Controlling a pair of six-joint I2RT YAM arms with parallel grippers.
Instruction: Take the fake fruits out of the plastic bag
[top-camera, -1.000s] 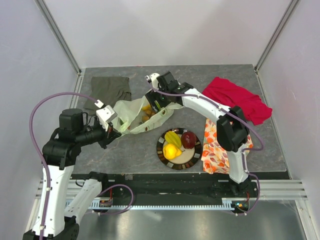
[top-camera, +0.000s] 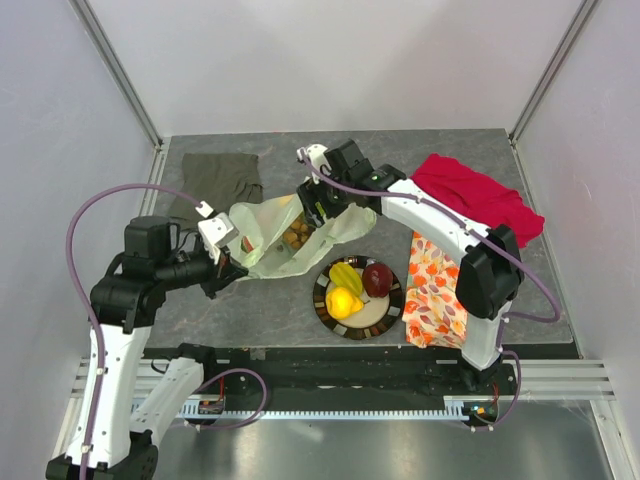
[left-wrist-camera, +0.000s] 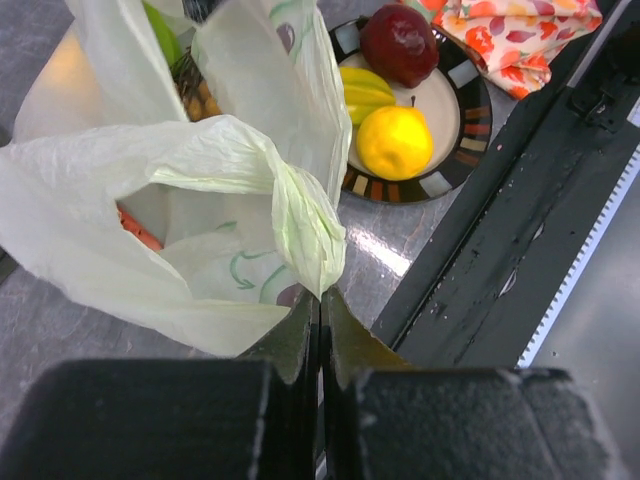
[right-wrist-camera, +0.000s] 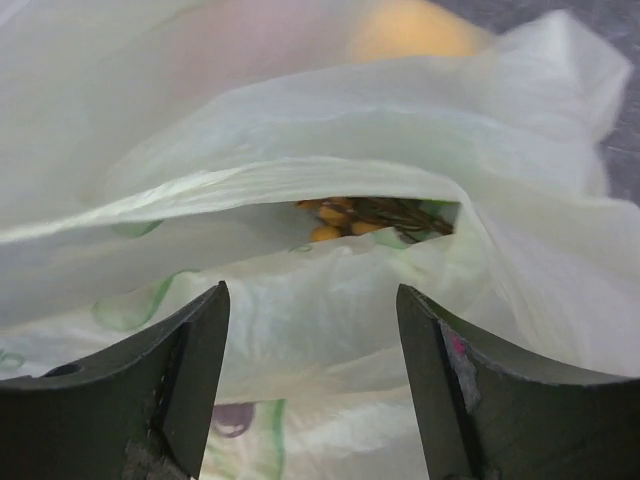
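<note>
The pale plastic bag (top-camera: 280, 260) lies mid-table, with orange-brown fruit (top-camera: 295, 235) inside, also glimpsed through an opening in the right wrist view (right-wrist-camera: 335, 215). A red item (left-wrist-camera: 140, 230) shows inside in the left wrist view. My left gripper is shut at the bag's near-left edge, on a twisted bit of plastic. My right gripper is part open over the bag, plastic beneath and nothing visibly held. A round plate (top-camera: 325, 320) holds a star fruit (top-camera: 345, 275), a yellow fruit (top-camera: 342, 302) and a dark red fruit (top-camera: 376, 280).
An olive cloth (top-camera: 210, 175) lies back left. A red cloth (top-camera: 475, 195) and a floral cloth (top-camera: 435, 305) lie on the right. Bare table shows below the bag and at the back.
My right arm has shifted, its wrist housing now slightly further right than about a second ago. My left gripper has moved slightly; the plate's fruit is unchanged.
</note>
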